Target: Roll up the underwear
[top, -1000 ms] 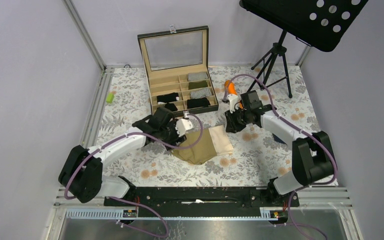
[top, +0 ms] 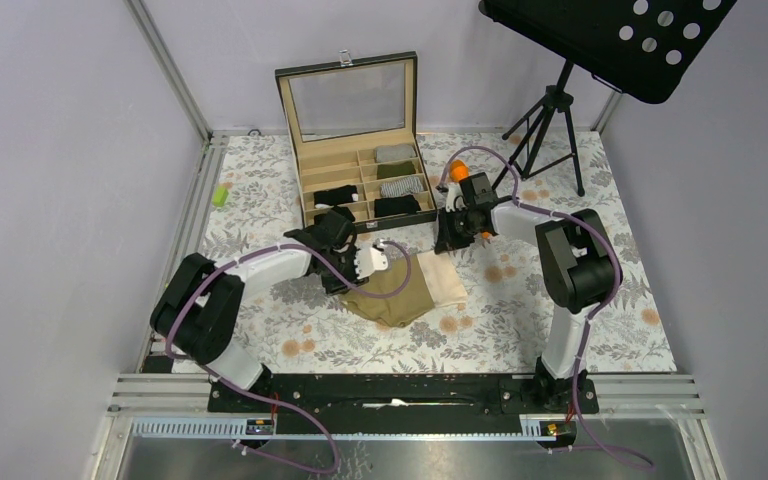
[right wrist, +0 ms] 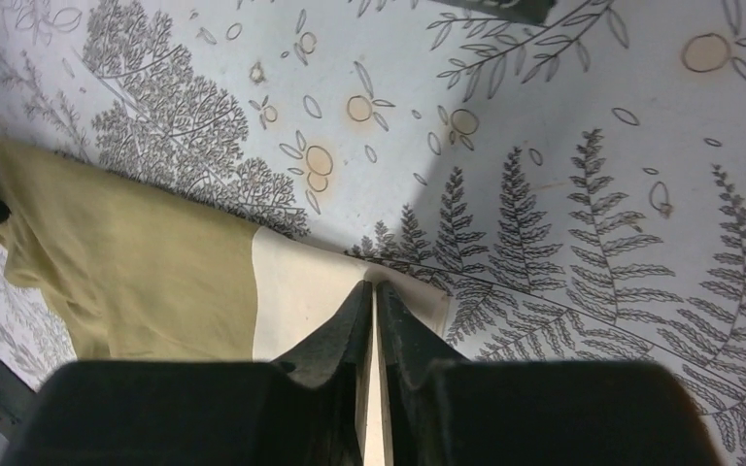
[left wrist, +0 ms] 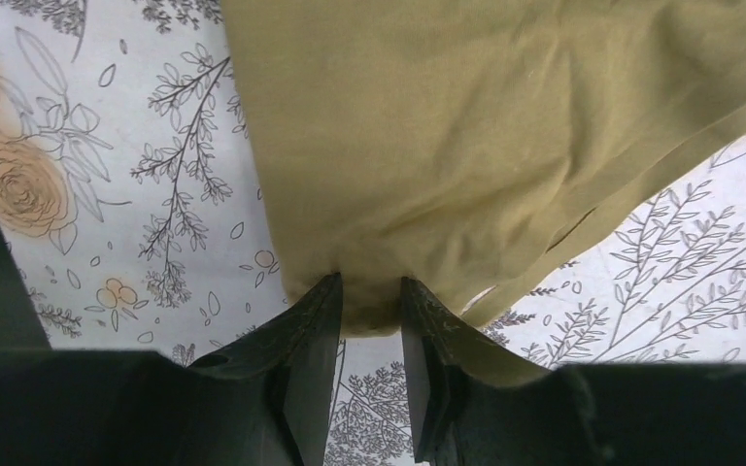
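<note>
An olive underwear piece (top: 390,300) with a cream band (top: 444,282) lies spread on the table. My left gripper is down at the olive end, fingertips pressed into the fabric with a fold of it between them. My right gripper is at the far corner of the cream band in the right wrist view, fingertips close together over the cloth edge; whether cloth is between them is unclear.
An open organizer box (top: 355,160) with rolled items stands behind. A black stand (top: 560,100), an orange object (top: 459,171) and a small green block (top: 220,196) are also on the table. The front area is clear.
The right arm has moved left onto the cream band's corner. The left arm has shifted and reoriented slightly at the olive end.
</note>
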